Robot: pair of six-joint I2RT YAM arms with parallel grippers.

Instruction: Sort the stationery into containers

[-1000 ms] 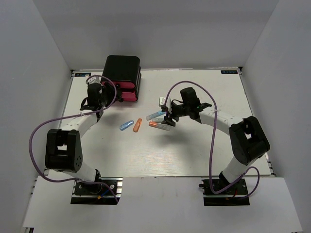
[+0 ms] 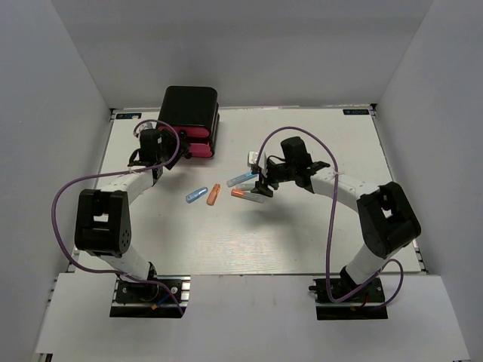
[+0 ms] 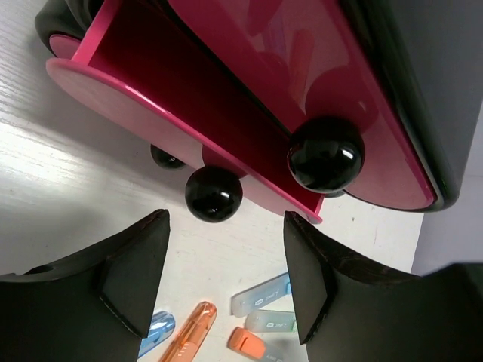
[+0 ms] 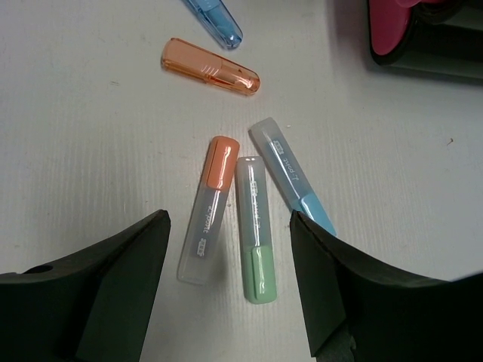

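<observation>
A black cabinet with pink drawers (image 2: 189,110) stands at the back left; in the left wrist view its middle drawer (image 3: 136,102) is partly pulled out, the visible inside bare. The drawer's round black knob (image 3: 213,194) lies between the spread fingers of my open left gripper, with no visible grip on it. My right gripper is open above three clear markers: orange-capped (image 4: 207,204), green-capped (image 4: 256,226) and blue-capped (image 4: 290,173). Nothing is held there. Farther off lie an orange translucent piece (image 4: 210,66) and a blue one (image 4: 215,19).
A second knob (image 3: 326,154) sticks out from the upper drawer close to the left fingers. The front of the white table (image 2: 249,241) is clear, as is its far right side.
My left arm has shifted slightly to the right and away from its base, by the cabinet front. The right arm has barely moved, and the loose pieces lie where they were.
</observation>
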